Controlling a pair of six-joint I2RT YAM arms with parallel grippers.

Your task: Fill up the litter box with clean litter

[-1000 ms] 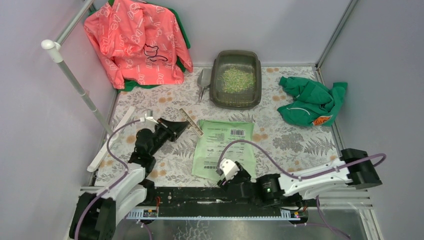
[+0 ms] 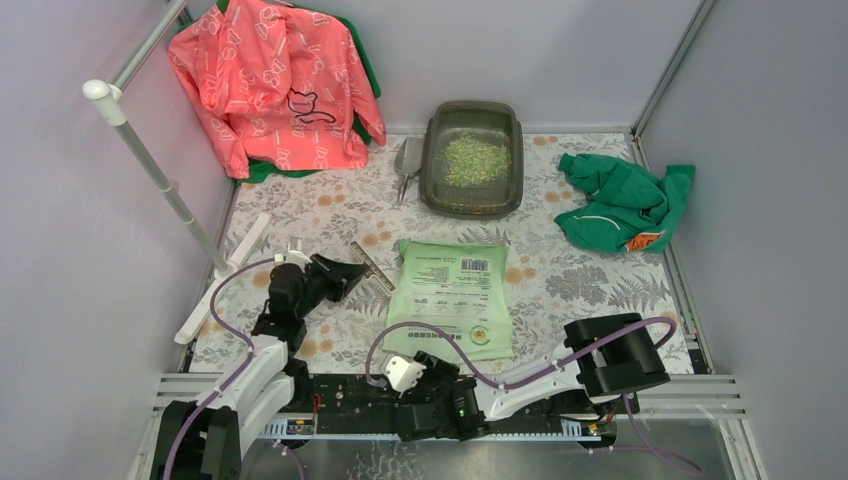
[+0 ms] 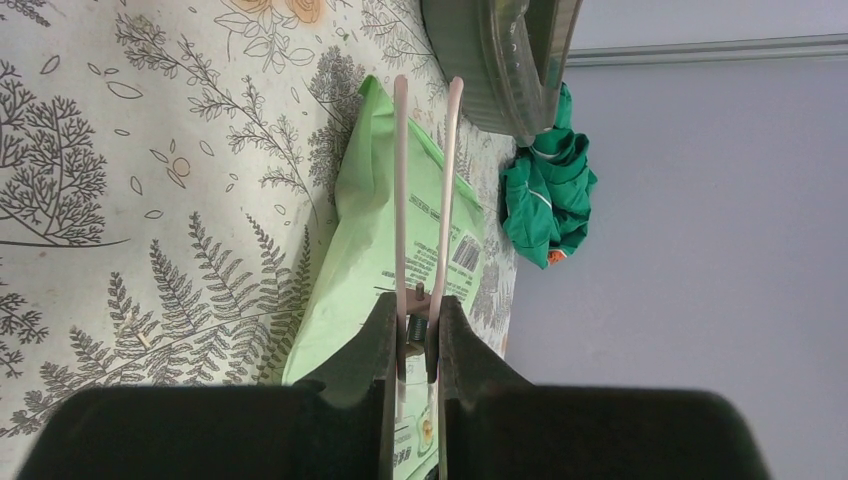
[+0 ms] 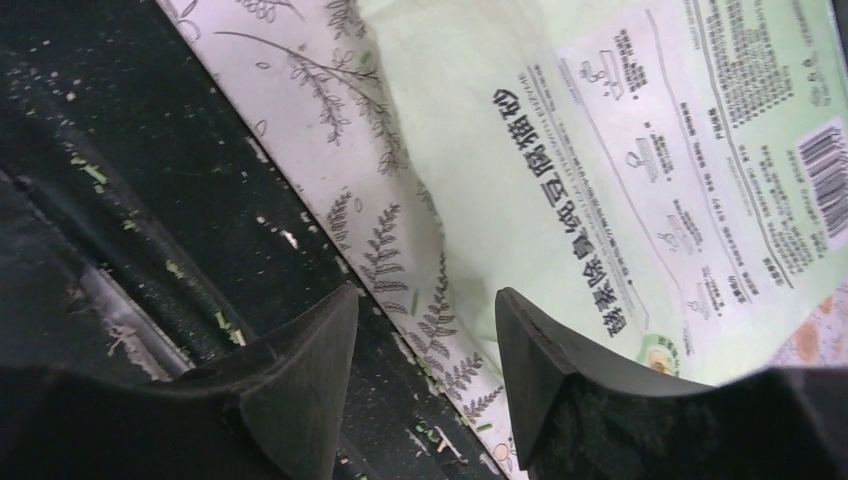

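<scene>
The litter box (image 2: 430,180) stands at the back middle, green granules inside. A green litter bag (image 2: 445,290) lies flat before it, also in the left wrist view (image 3: 350,280). My left gripper (image 2: 355,268) is shut on a long clip (image 2: 378,275) with two pale bars, held just left of the bag. My right gripper hangs low over the bag's near edge and the table's front edge, part open with nothing visible between its fingers.
A scoop (image 2: 408,160) lies left of the box. Green clothing (image 2: 625,205) lies at the right. A pink garment (image 2: 270,90) hangs at back left beside a white pipe stand (image 2: 155,170).
My right arm has moved left and toward the front edge. My left gripper has drawn slightly left and down with the clip.
</scene>
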